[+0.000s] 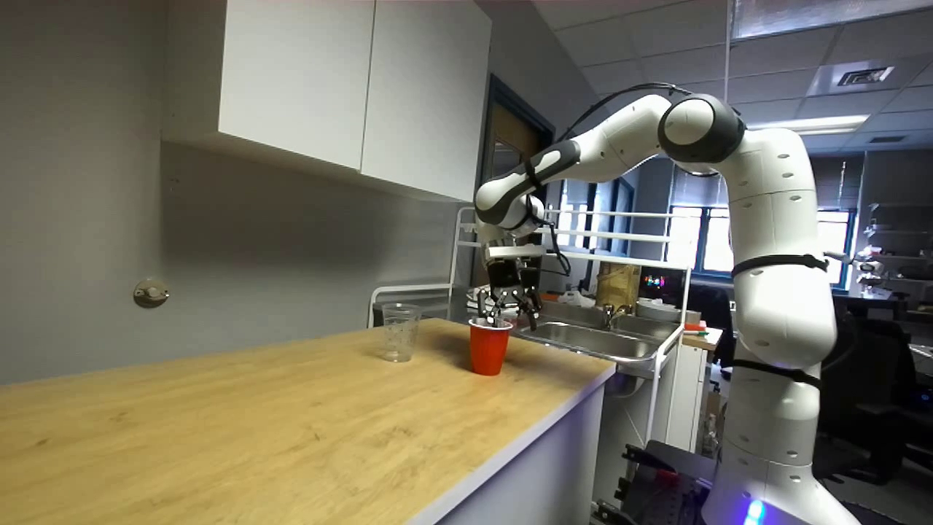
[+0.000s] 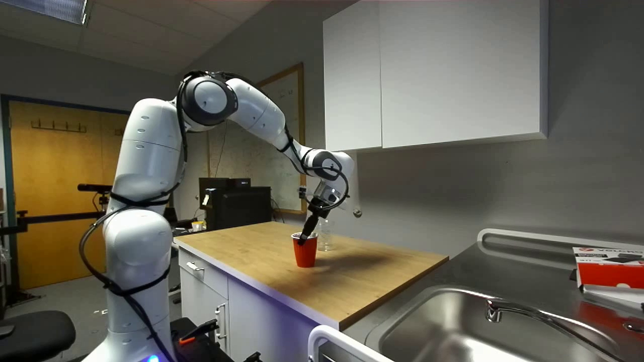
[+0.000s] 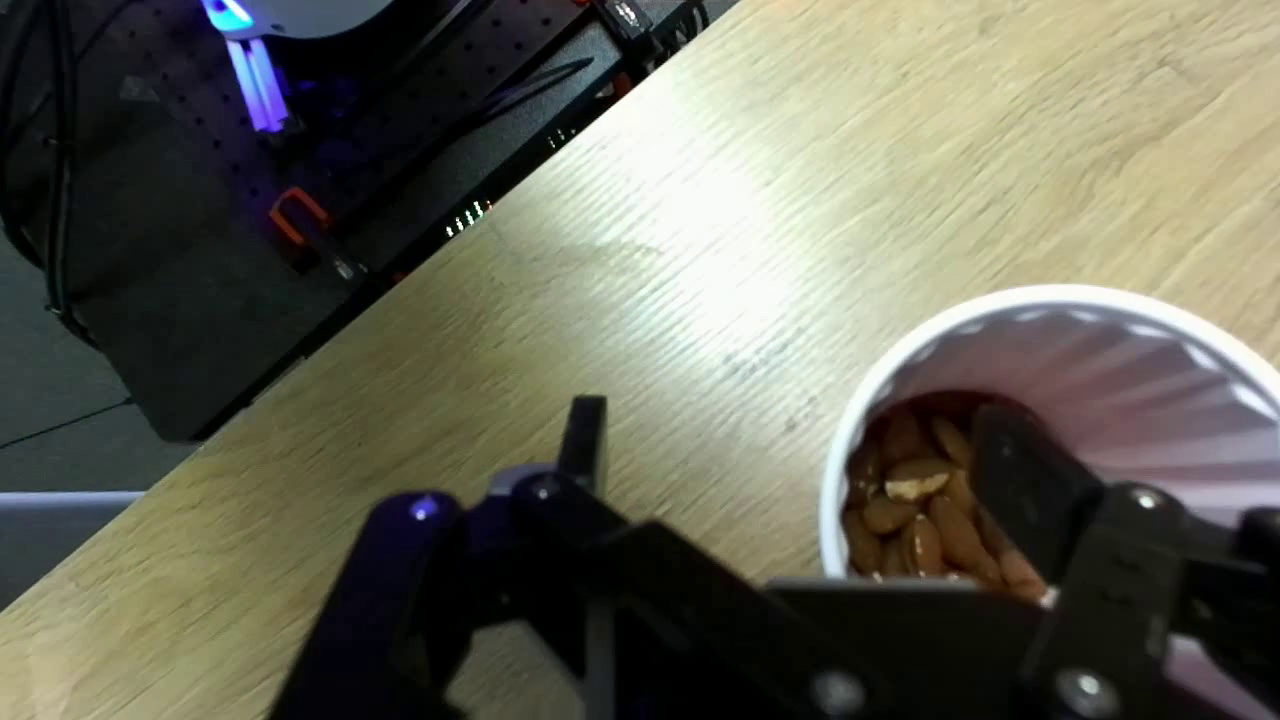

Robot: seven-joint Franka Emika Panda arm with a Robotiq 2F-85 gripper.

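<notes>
A red cup [image 1: 488, 350] with a white rim stands upright on the wooden counter. Brown almonds [image 3: 924, 524] lie in its bottom in the wrist view. My gripper is open, its fingers straddling the near side of the cup's rim. One finger [image 3: 1020, 486] reaches over the cup's mouth, above the almonds; the other finger [image 3: 584, 442] is outside, over bare wood. Nothing is held between them. In exterior view 2, the gripper's dark fingers [image 2: 308, 229] slant down to the red cup. Whether either finger touches the wall cannot be made out.
An empty clear cup [image 1: 399, 332] stands behind and beside the red one. Wall cabinets [image 1: 297, 83] hang above the counter [image 1: 262, 420], which has wide free room. A sink [image 2: 465, 320] lies past its end.
</notes>
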